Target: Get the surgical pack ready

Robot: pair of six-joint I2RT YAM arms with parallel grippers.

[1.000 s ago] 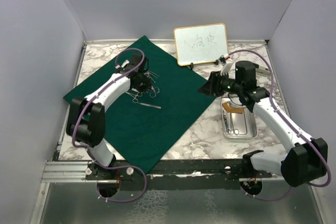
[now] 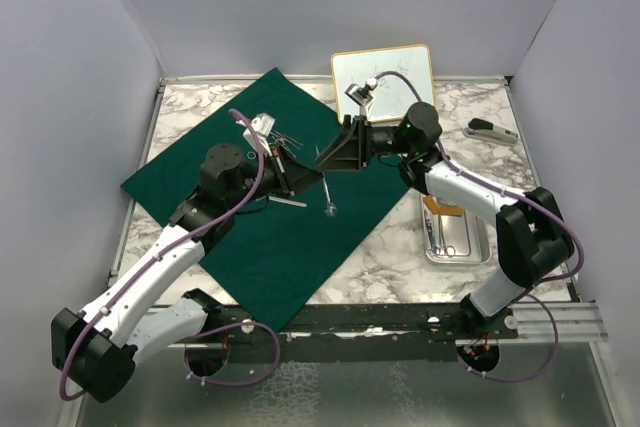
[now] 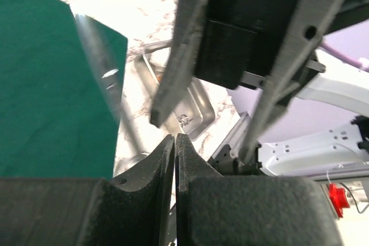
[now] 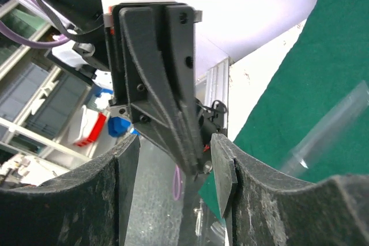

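Observation:
A surgical instrument [image 2: 328, 197] is in the air between my two grippers, over the green cloth [image 2: 290, 277]; it looks blurred and translucent in the left wrist view [image 3: 109, 79]. My left gripper is shut, with nothing clear between its fingertips. My right gripper [image 2: 335, 157] faces it closely from the right; its fingers [image 4: 265, 205] fill the bottom of the right wrist view, and the gap between their tips is plain to see. Other scissors and instruments [image 2: 282, 142] lie on the cloth at the upper left, partly hidden by the left arm.
A metal tray [image 2: 455, 252] with instruments and a brown block sits at the right. A whiteboard [image 2: 380, 67] stands at the back, and a stapler-like object [image 2: 490, 131] lies at the back right. The cloth's lower part is clear.
Both arms have moved toward the middle and met. The instrument, earlier upright at the left gripper over the other instruments, is now further right, between the grippers.

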